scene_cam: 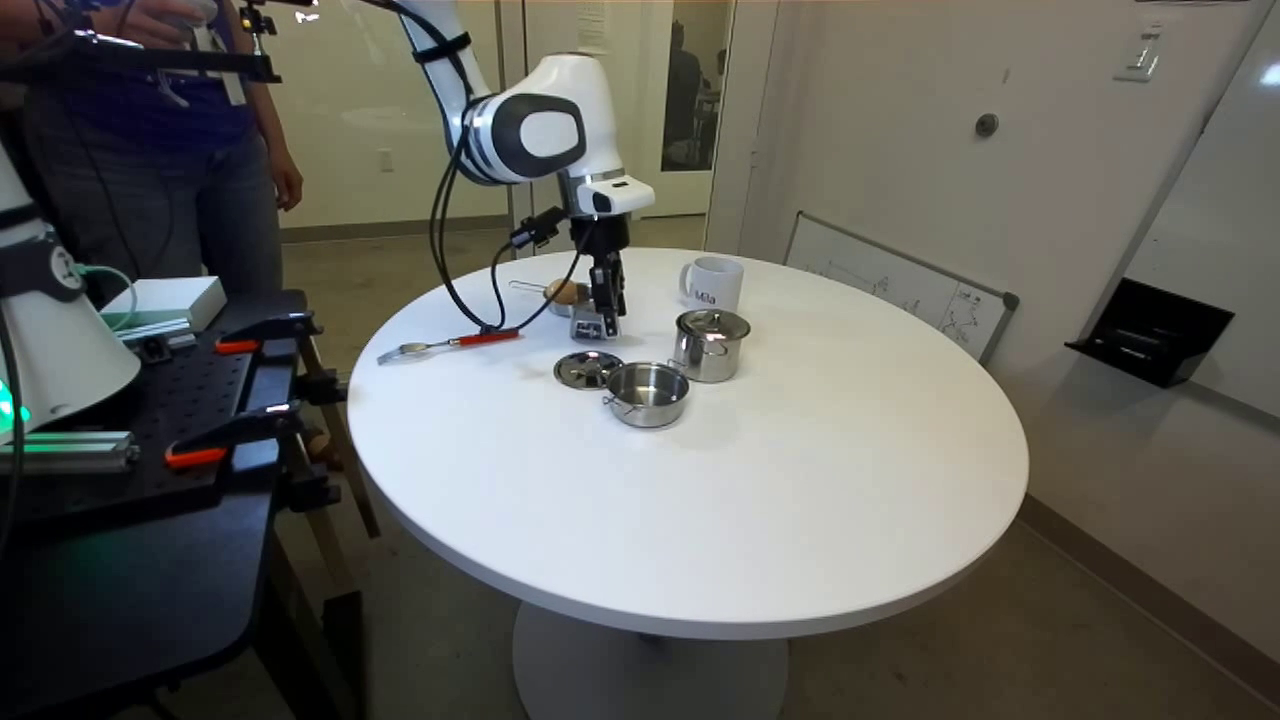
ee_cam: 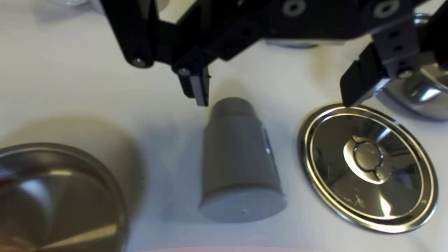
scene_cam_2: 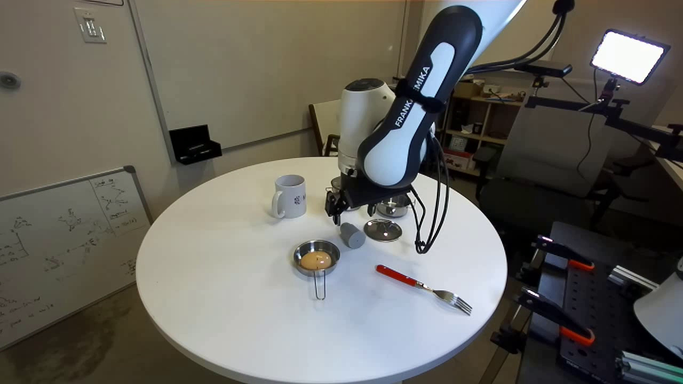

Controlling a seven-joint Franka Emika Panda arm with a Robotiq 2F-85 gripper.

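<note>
My gripper is open, with a wide gap between its fingers and nothing held. In the wrist view, a small grey cup [ee_cam: 241,159] lies on its side just past the fingertips, lined up nearer the left finger [ee_cam: 200,89]. Exterior view 2 shows the same cup [scene_cam_2: 352,236] on the table just in front of the gripper. A steel lid [ee_cam: 367,168] rests flat close to the cup, below the right finger. At the lower left of the wrist view is part of a small steel pan [ee_cam: 84,184]; exterior view 2 shows a brown, egg-like object [scene_cam_2: 316,260] in it.
A white mug [scene_cam_2: 292,196] stands near the gripper. An open steel pot [scene_cam: 648,396] and a lidded pot [scene_cam: 708,350] sit close together. A red-handled fork [scene_cam_2: 416,284] lies off to one side. Much of the table [scene_cam: 780,504] is bare.
</note>
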